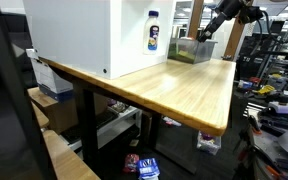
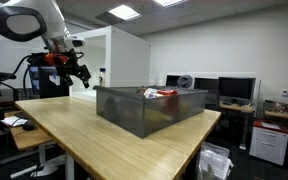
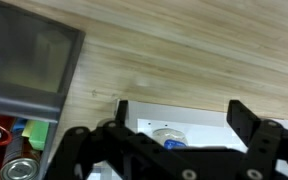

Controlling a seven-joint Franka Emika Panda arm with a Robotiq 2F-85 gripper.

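My gripper stands open with nothing between its fingers. Wood tabletop lies below it in the wrist view. A white bottle (image 1: 152, 36) with a blue cap and a dark label stands upright beside the white cabinet. In the wrist view, a round white-and-blue thing (image 3: 171, 137) shows low between the dark fingers, partly covered by the gripper; it may be the bottle from above. A long grey bin (image 2: 169, 113) sits on the table with red and white items inside. In exterior view 2 the gripper (image 2: 71, 79) hangs above the table, left of the bin.
The tall white cabinet (image 1: 84, 30) rises at the table's edge. Several cans and packs, such as a metal-topped can (image 3: 21, 160), lie in the bin. The near stretch of the wooden table (image 1: 164, 88) is clear. Monitors stand on desks farther back.
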